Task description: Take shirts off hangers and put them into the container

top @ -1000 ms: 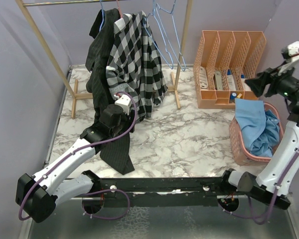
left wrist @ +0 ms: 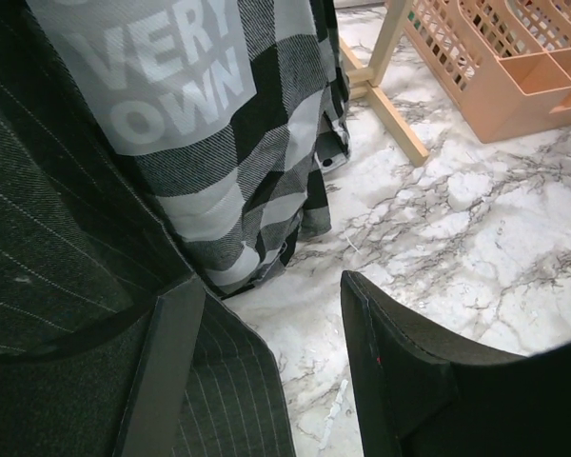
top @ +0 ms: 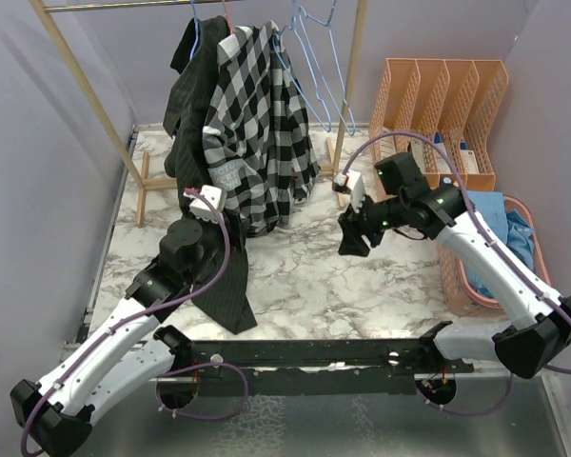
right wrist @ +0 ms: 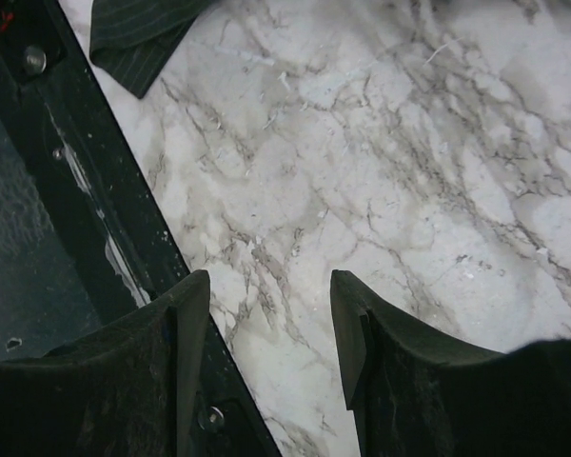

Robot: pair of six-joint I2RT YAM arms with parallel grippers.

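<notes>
A dark pinstriped garment (top: 186, 124) hangs from a blue hanger (top: 196, 33) on the rack, beside a black-and-white checked shirt (top: 257, 114); its lower end lies on the table. My left gripper (top: 219, 228) is low at the dark garment. In the left wrist view that gripper stands open, the dark fabric beside its left finger and the checked shirt (left wrist: 228, 162) beyond. My right gripper (top: 352, 233) hangs open over the bare table; in the right wrist view, its fingers (right wrist: 181, 319) have only marble between them.
An orange divider bin (top: 485, 95) stands at the back right, a basket (top: 457, 290) with blue cloth at the right. Empty blue hangers (top: 324, 76) hang on the rail. The centre-right of the marble table (top: 333, 295) is clear.
My right gripper has swept left from the far right to over the middle-right of the table. My left gripper has shifted slightly left along the dark garment.
</notes>
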